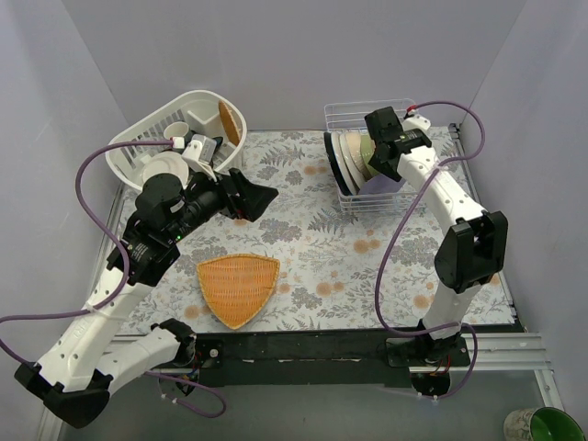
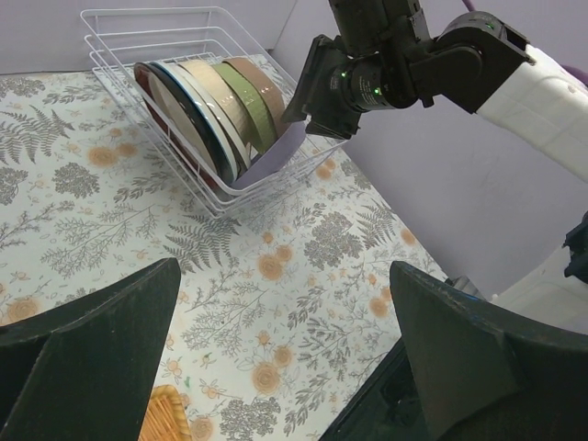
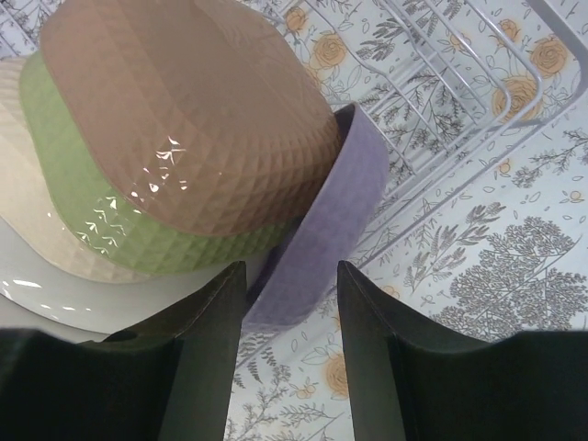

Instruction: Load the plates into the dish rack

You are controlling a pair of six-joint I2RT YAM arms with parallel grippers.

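The purple plate point(image 3: 322, 230) leans crosswise at the front of the wire dish rack point(image 2: 211, 197), against the edges of the other plates rather than in line with them. Beside it stand a brown plate point(image 3: 197, 110), a green plate point(image 3: 69, 175), a cream plate point(image 2: 219, 90), white plates and a dark one. My right gripper is open right at the purple plate, whose near edge shows between the fingertips; it is not clamped. Over the table's middle, away from the rack, my left gripper point(image 1: 262, 197) stands open and empty.
At the back left a white basin point(image 1: 138, 133) holds cups, a plate and a brown item. An orange woven mat point(image 1: 237, 287) lies on the front left of the table. The table's centre is clear, and the rack's right part has bare wires.
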